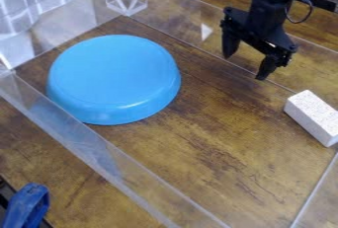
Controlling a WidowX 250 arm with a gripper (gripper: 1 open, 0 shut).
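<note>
The black gripper point(250, 52) hangs at the upper right of the camera view, low over the wooden floor inside a clear-walled bin, with its fingers pointing down. Whether it is open or shut is hard to make out. A large blue dome point(114, 78) lies on the left of the bin. A white block point(313, 116) lies at the right edge, below and to the right of the gripper.
Clear walls point(79, 145) border the wooden surface. A dark blue object point(27, 204) lies outside at the bottom left. The middle and lower part of the bin floor point(199, 163) is bare.
</note>
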